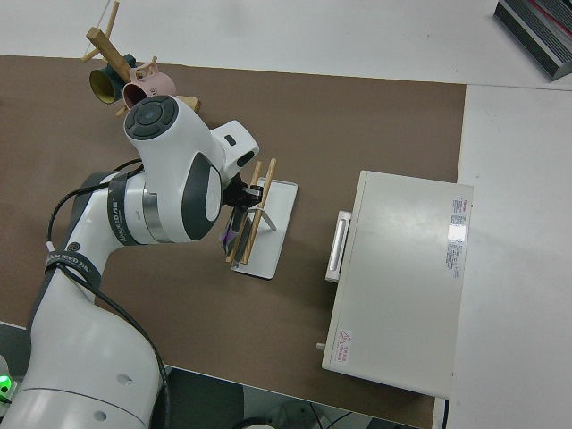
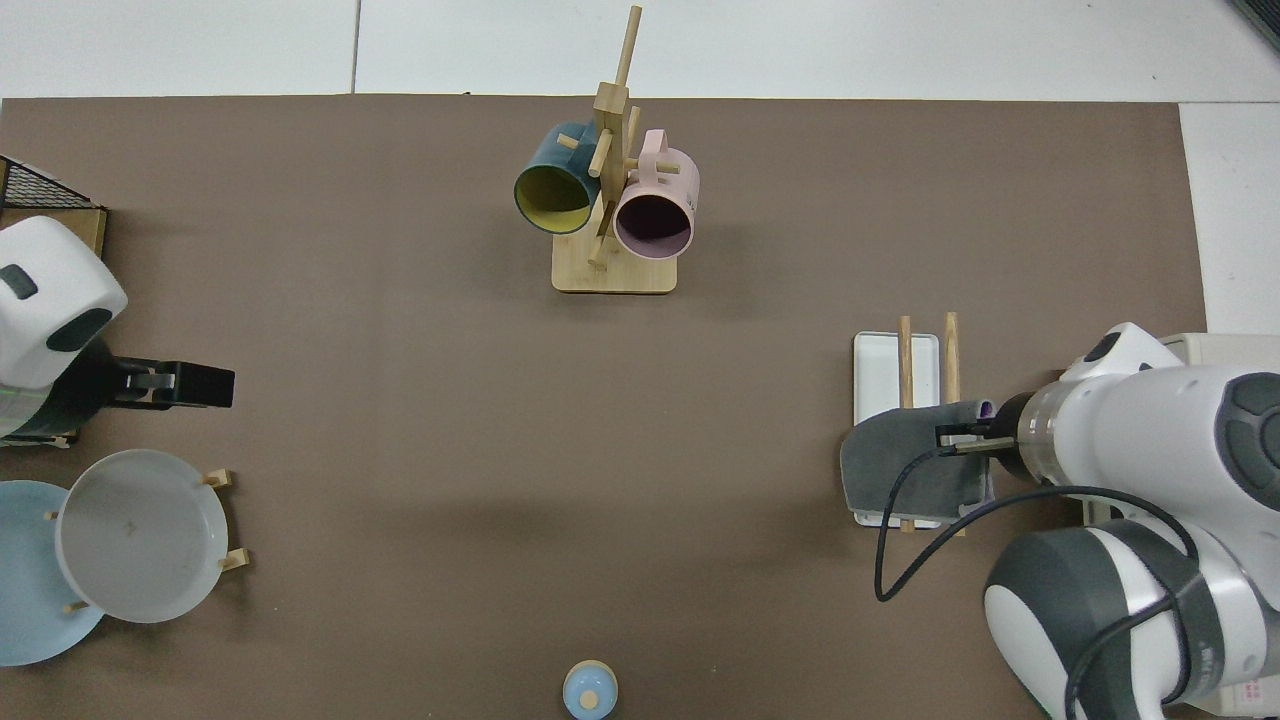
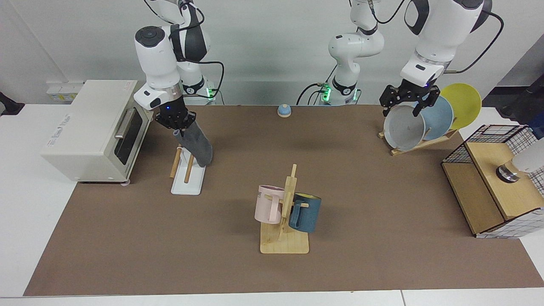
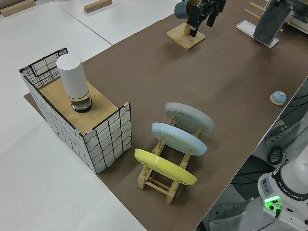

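Note:
In the top view, one gripper (image 2: 210, 385) hangs at the left edge beside the plate rack holding a grey plate (image 2: 140, 535) and a blue plate (image 2: 30, 600); whether it is open is unclear. My other gripper (image 3: 179, 127), in the left camera view, has a dark grey flat piece (image 3: 201, 144) hanging from it, over a white tray (image 3: 187, 183) with wooden dowels. A mug tree (image 2: 613, 270) carries a pink mug (image 2: 654, 228) and a blue mug (image 2: 554, 180).
A white appliance (image 1: 402, 277) stands beside the tray. A wire basket (image 4: 72, 113) with a white cylinder (image 4: 72, 77) is beyond the plates. A small blue dome (image 2: 590, 690) lies near the edge. The central mat is clear.

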